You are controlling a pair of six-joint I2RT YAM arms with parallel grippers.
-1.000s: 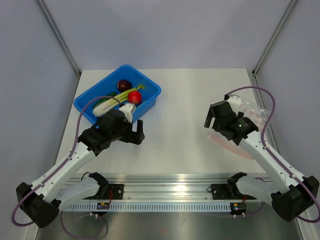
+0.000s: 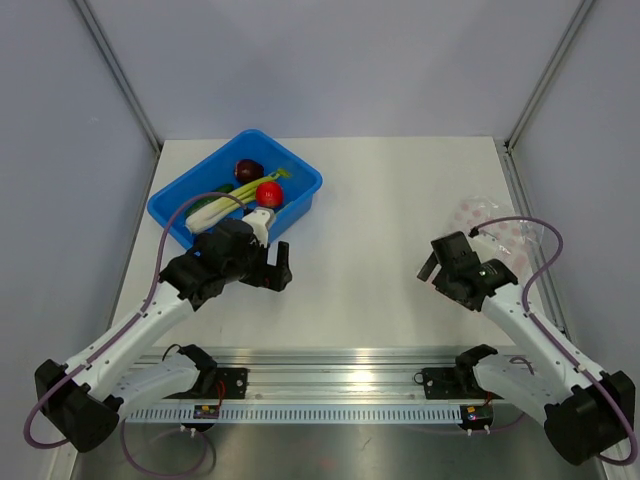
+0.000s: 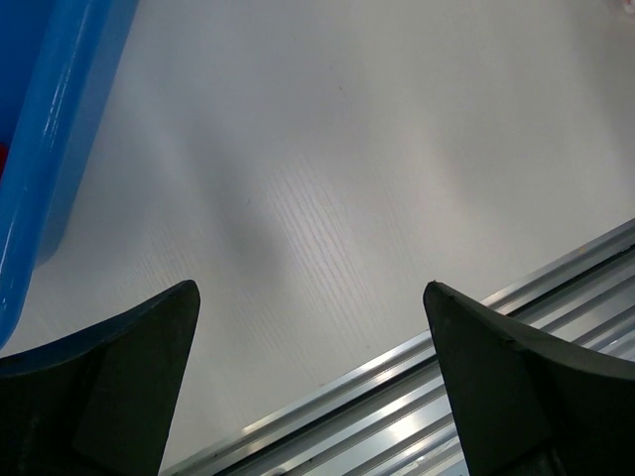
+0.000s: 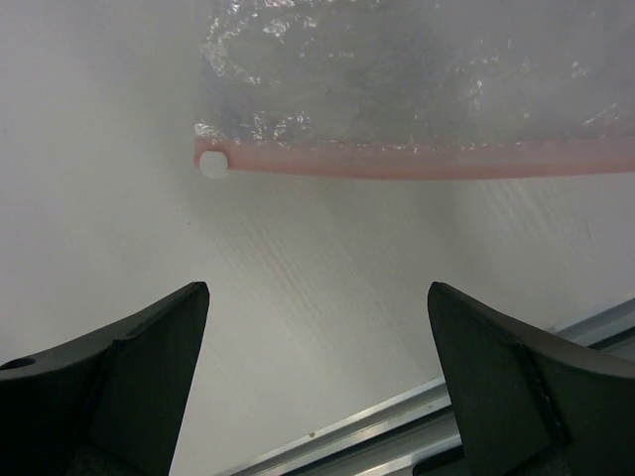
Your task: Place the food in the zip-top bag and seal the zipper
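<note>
On the right of the table lies the clear zip top bag (image 2: 470,212), printed with pink dots. In the right wrist view the pink zipper strip (image 4: 397,163) runs across the upper part, a round white slider (image 4: 213,165) at its left end. My right gripper is open and empty, hovering near that strip. The food sits in a blue bin (image 2: 309,190) at the back left: a red tomato (image 2: 269,194), a dark purple item (image 2: 248,171), a pale green stalk (image 2: 215,212) and something dark green (image 2: 222,192). Over bare table by the bin, my left gripper stands open, empty.
White table surface (image 2: 365,240) lies clear between the bin and the bag. A metal rail (image 2: 340,360) runs along the front edge, and grey walls close in the sides and back.
My right gripper has come down and toward the front right, over the bag's near edge. The left arm has barely shifted. Bin and food are unmoved.
</note>
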